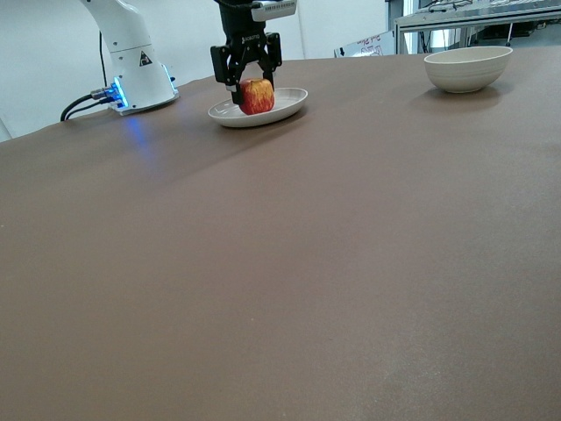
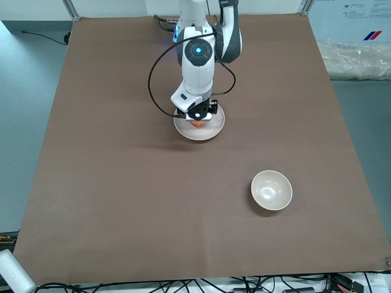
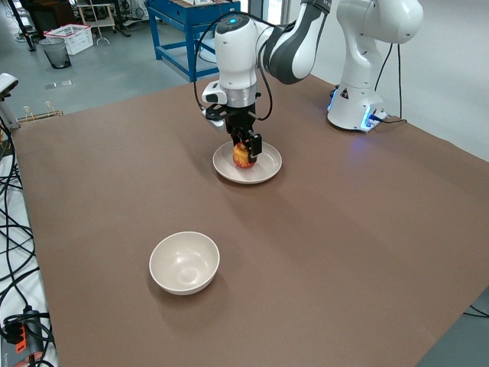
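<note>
A red-yellow apple point(image 1: 257, 97) rests on a white plate point(image 1: 289, 105), with my black gripper point(image 1: 253, 88) lowered over it, one finger at each side of the fruit. In the right view the apple point(image 3: 241, 156) and plate point(image 3: 267, 168) show under my wrist; in the left view the wrist hides most of the apple point(image 2: 197, 124). Whether the fingers press on the apple or stand just clear of it, I cannot tell. An empty white bowl point(image 2: 271, 190) stands apart on the brown table.
The brown table top point(image 2: 122, 183) is otherwise clear. Cables and equipment point(image 3: 23, 336) line one table edge; a blue cart point(image 3: 183, 15) stands beyond the table. My arm's cable loops hang around the wrist.
</note>
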